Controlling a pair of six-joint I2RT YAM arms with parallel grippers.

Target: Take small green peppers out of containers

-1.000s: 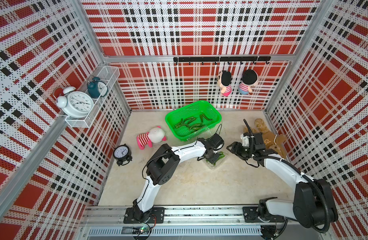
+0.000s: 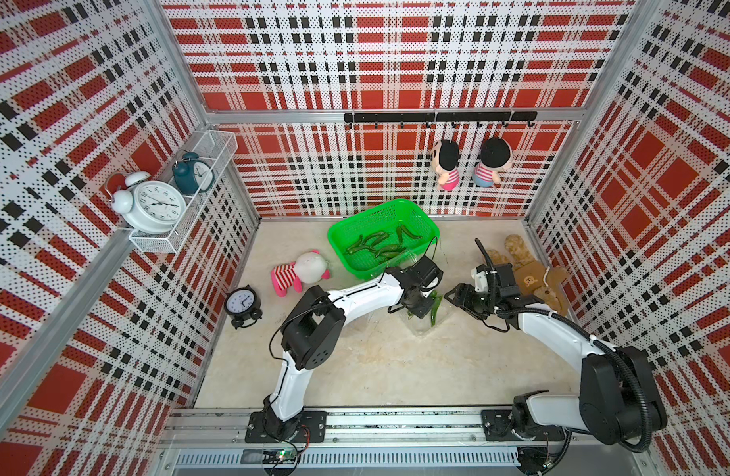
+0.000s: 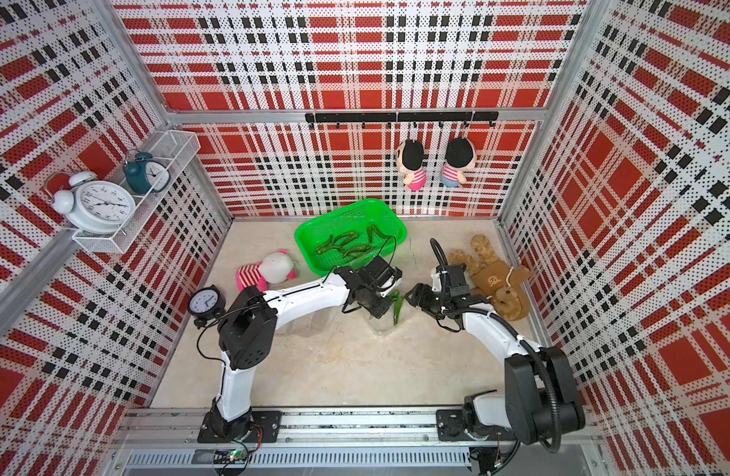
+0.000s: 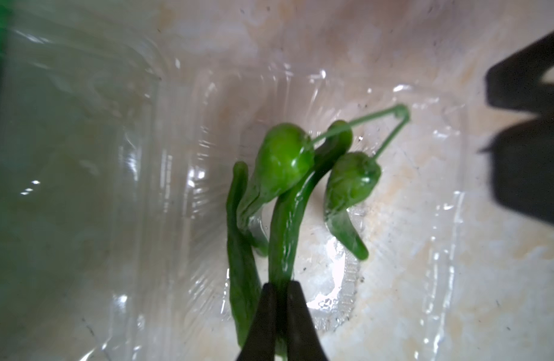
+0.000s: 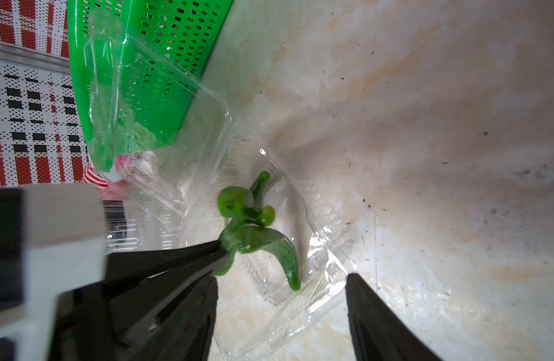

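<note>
A clear plastic container [image 5: 325, 240] lies unlatched on the table, its lid [image 5: 198, 114] raised toward the green basket. My left gripper is shut on a dark green pepper [image 4: 283, 240] at its lower end. Two rounder peppers [image 4: 286, 150], joined by a thin stem, hang beside it, and another long pepper [image 4: 241, 264] lies along its left. Whether these last touch the container floor, I cannot tell. To the right of the container my right gripper stands part open, with nothing seen held between its fingers.
Behind the container stands a green basket [image 2: 345, 255] holding several peppers [image 2: 377, 236]. A striped plush toy [image 2: 297, 273] and a black clock [image 2: 242, 303] lie at the left, a brown teddy bear [image 2: 539, 277] at the right. Front table space is clear.
My left gripper has shifted slightly left and back from over the container, and a pepper now shows upright below its tips. My right gripper has come slightly left toward the container.
</note>
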